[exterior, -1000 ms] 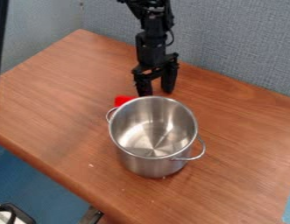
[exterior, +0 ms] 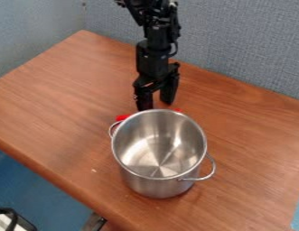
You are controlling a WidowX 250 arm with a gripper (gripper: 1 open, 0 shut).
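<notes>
A large steel pot (exterior: pixel 160 162) with two side handles stands on the wooden table toward the front centre. Just behind it, my black gripper (exterior: pixel 155 97) is low over the table, its fingers apart near the pot's back rim. A red object (exterior: pixel 121 117) shows behind the pot, mostly hidden by it.
The table (exterior: pixel 61 90) is clear to the left and right of the pot. Grey padded walls rise behind the table. A dark object (exterior: pixel 4 219) is at the bottom left corner, off the table.
The pot has shifted toward the front over the last second, and my gripper has moved slightly left and forward. Less of the red object shows now.
</notes>
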